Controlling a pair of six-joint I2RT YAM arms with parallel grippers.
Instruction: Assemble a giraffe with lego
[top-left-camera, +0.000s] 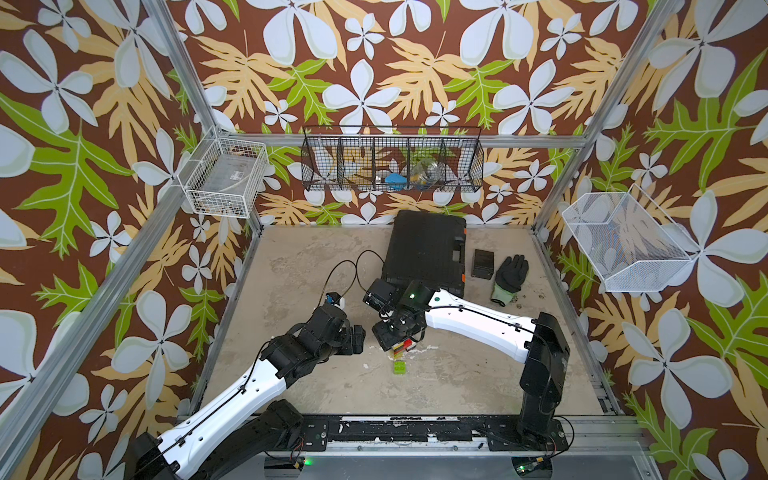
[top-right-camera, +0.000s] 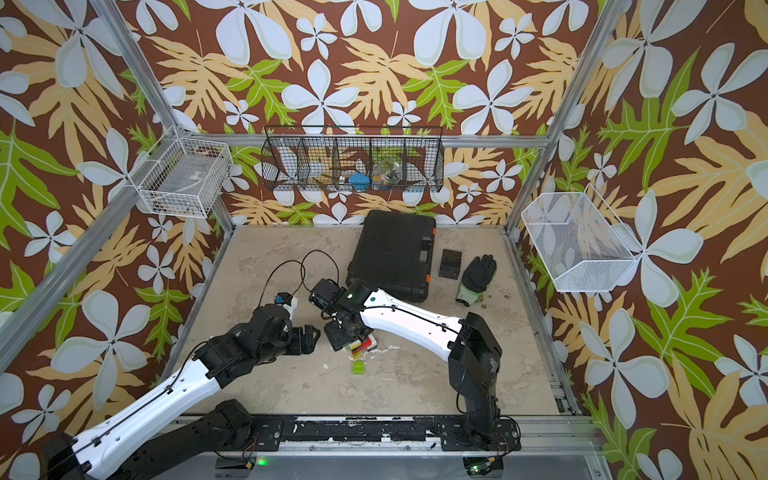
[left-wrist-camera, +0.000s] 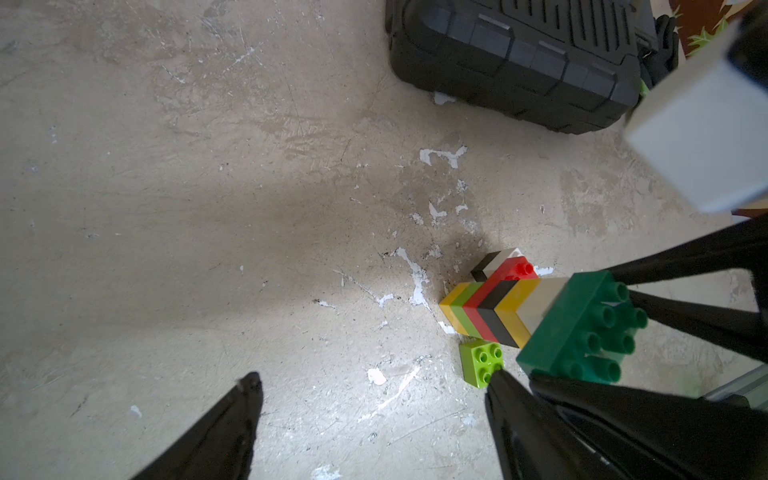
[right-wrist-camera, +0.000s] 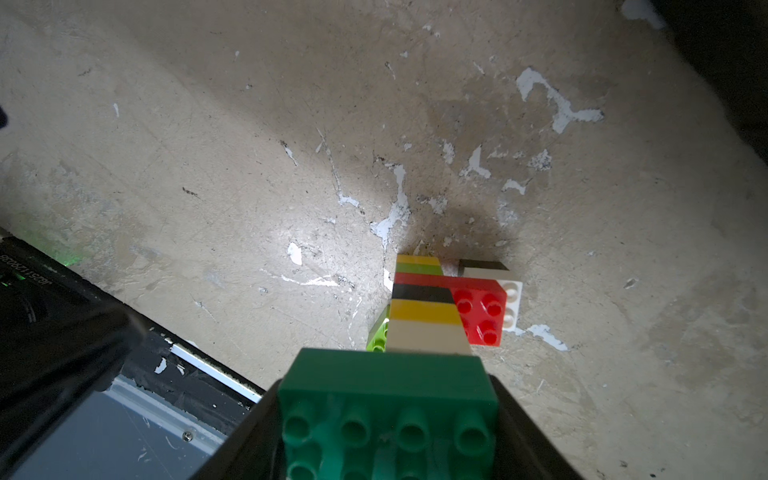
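Observation:
In the left wrist view a brick tower rises with yellow, lime, red, black (left-wrist-camera: 493, 313), yellow and white layers. A dark green brick (left-wrist-camera: 565, 325) sits on top. The red layer (right-wrist-camera: 480, 312) reaches sideways over a white brick (right-wrist-camera: 512, 300) with a dark one below. Around the green brick stands my right gripper, a finger close to each end; whether they press on it is unclear. My left gripper is open and empty, left of the tower. A loose lime brick (left-wrist-camera: 481, 362) lies beside the tower's foot.
A black case (top-left-camera: 424, 252) lies behind the arms, with a small dark box (top-left-camera: 482, 264) and a glove (top-left-camera: 510, 278) to its right. Wire baskets (top-left-camera: 392, 160) hang at the back. Table left of the tower is bare.

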